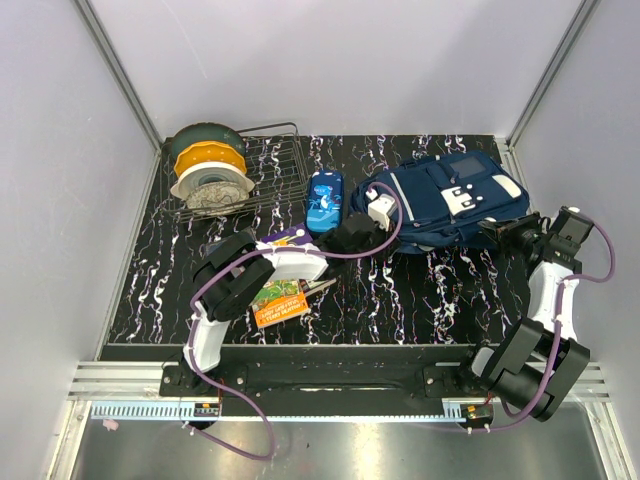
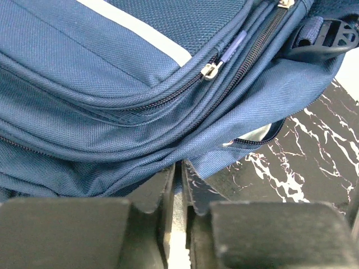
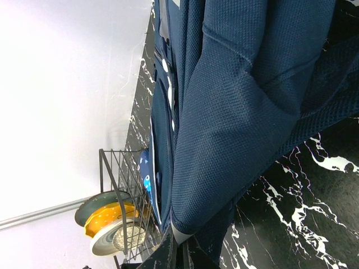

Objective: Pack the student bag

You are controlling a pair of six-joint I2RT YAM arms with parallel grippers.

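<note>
The navy backpack [image 1: 445,200] lies across the right half of the dark marble counter. My left gripper [image 1: 385,235] is at its near left corner; in the left wrist view its fingertips [image 2: 183,168] meet blue fabric below two zippers, their exact opening hard to judge. My right gripper [image 1: 500,228] is at the bag's right end; in the right wrist view it is shut at the edge of the fabric [image 3: 235,123]. A blue pencil case [image 1: 324,200] lies left of the bag, and books [image 1: 282,308] lie partly under the left arm.
A wire rack [image 1: 268,165] with plates and bowls stands at the back left. White walls border the counter on the back and sides. Bare counter [image 1: 400,305] shows in front of the bag.
</note>
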